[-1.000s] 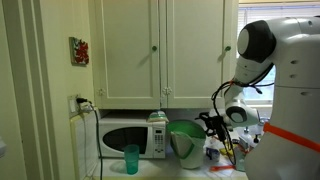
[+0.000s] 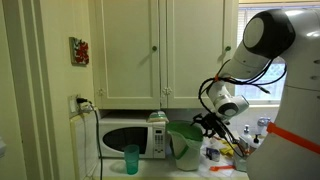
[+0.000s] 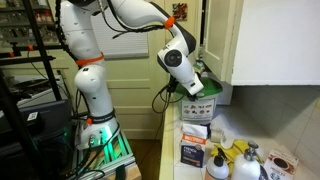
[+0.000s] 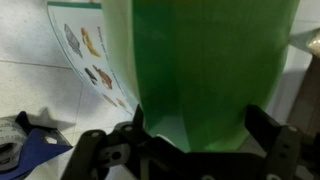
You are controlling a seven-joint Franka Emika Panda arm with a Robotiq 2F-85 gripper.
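A whitish bin with a green inside point(image 2: 185, 131) stands on the counter beside the microwave. In the second exterior view, small printed pictures mark the bin's outer wall point(image 3: 197, 112). My gripper is at the bin's rim, its fingers apart. Between and beyond the fingers, the wrist view shows a broad, blurred green surface point(image 4: 205, 60), with the bin's printed white side point(image 4: 88, 50) to the left. Whether a finger touches the bin, I cannot tell.
The microwave point(image 2: 125, 137) and a teal cup point(image 2: 131, 158) are left of the bin. Bags point(image 3: 192, 145) and several bottles, among them a white pump bottle point(image 3: 247, 165), crowd the counter near the bin. Cabinets point(image 2: 200, 50) hang above.
The arm's wrist has shifted left toward the bin. The bin's green opening looks slightly changed in tilt; the microwave and cup have stayed put.
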